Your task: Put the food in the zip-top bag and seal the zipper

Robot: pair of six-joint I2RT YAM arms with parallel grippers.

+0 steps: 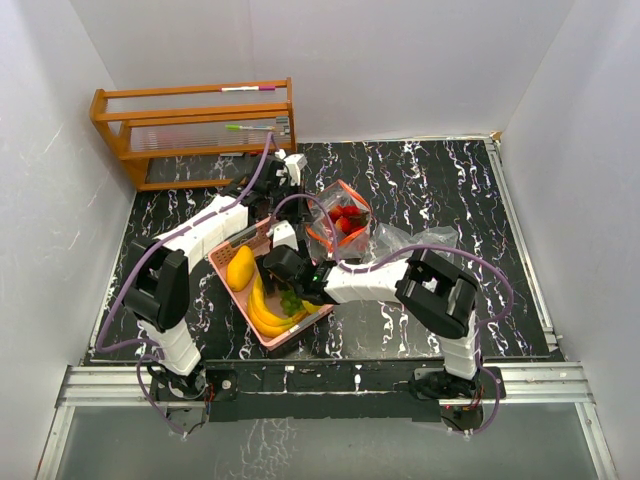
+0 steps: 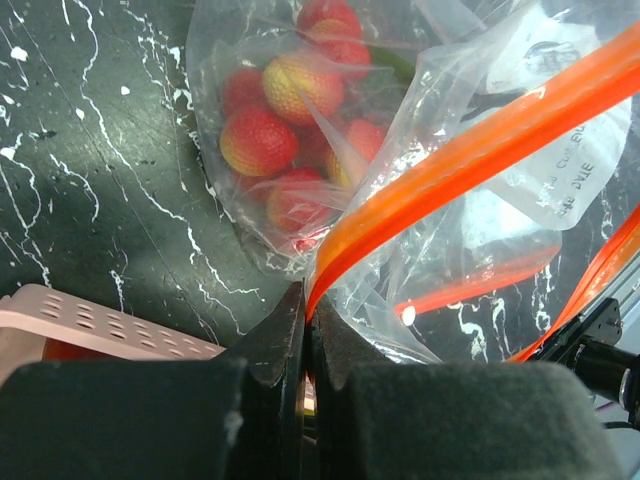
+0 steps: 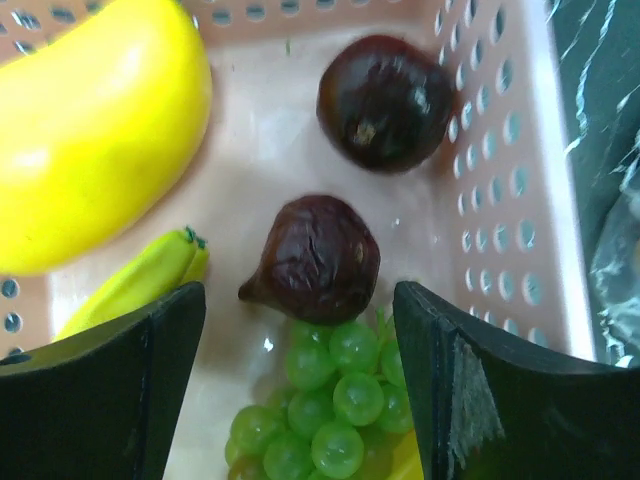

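A clear zip top bag (image 2: 230, 190) with an orange zipper strip stands with its mouth spread. Inside it lie several red-yellow fruits (image 2: 258, 140) and something green. My left gripper is shut on the bag's orange edge. Over the pink basket (image 3: 545, 215), my right gripper hangs open, its fingers on either side of a dark purple fruit (image 3: 318, 258) and green grapes (image 3: 340, 400), none of them gripped. A second dark fruit (image 3: 385, 103) rests near the basket wall. Also in the basket are a yellow mango (image 3: 100, 130) and bananas (image 1: 262, 312).
A second clear bag (image 1: 415, 240) lies flat right of the open one. The wooden rack (image 1: 200, 135) stands at the back left. The right side of the dark marbled table (image 1: 500, 310) is free.
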